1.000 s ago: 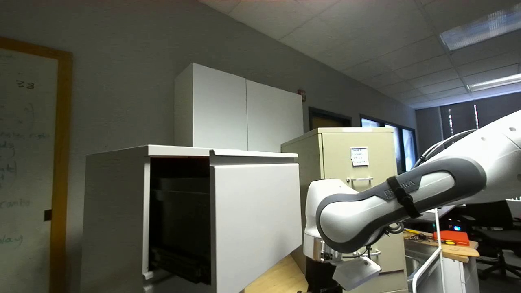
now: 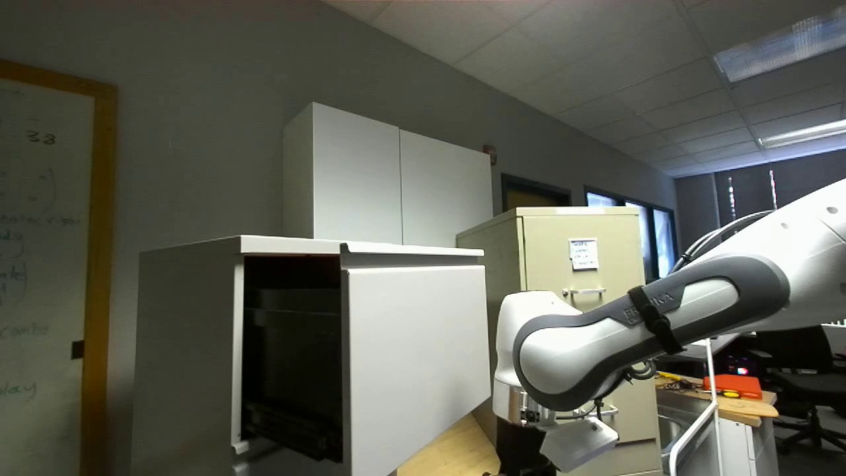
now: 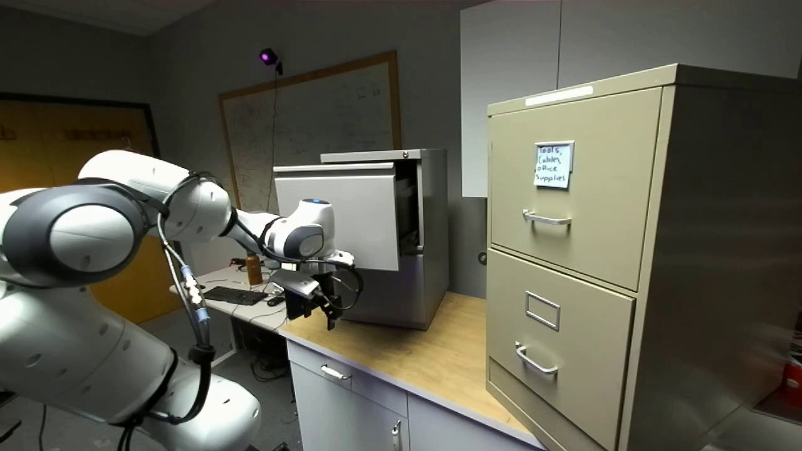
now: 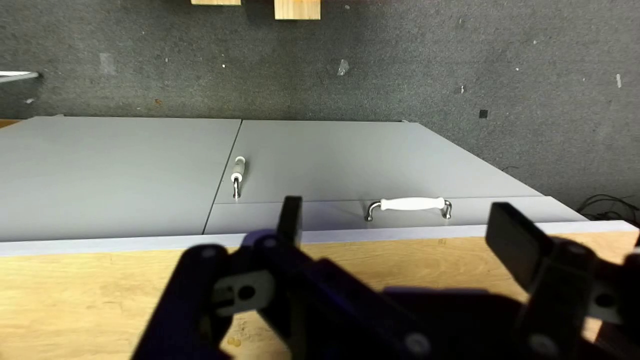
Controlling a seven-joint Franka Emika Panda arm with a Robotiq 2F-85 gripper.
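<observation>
The white cabinet [image 2: 186, 341] has its top drawer [image 2: 420, 357] pulled out, and the dark inside shows at the side. In exterior view 2 my gripper [image 3: 317, 316] hangs in front of that drawer front [image 3: 338, 214], low over the front edge of the wooden counter. Seen from the wrist, the gripper stands open: its dark fingers [image 4: 291, 219] are wide apart with nothing between them. Below lie the counter top [image 4: 90, 288] and the grey base cabinet with a white drawer handle [image 4: 411, 204]. Exterior view 1 cuts off the fingertips.
A beige filing cabinet [image 3: 564, 203] with metal handles and a paper label stands to the right in exterior view 2. Between the cabinets the counter [image 3: 451, 338] is bare. A desk with a keyboard [image 3: 234, 294] and a brown bottle [image 3: 253, 269] lies at the left.
</observation>
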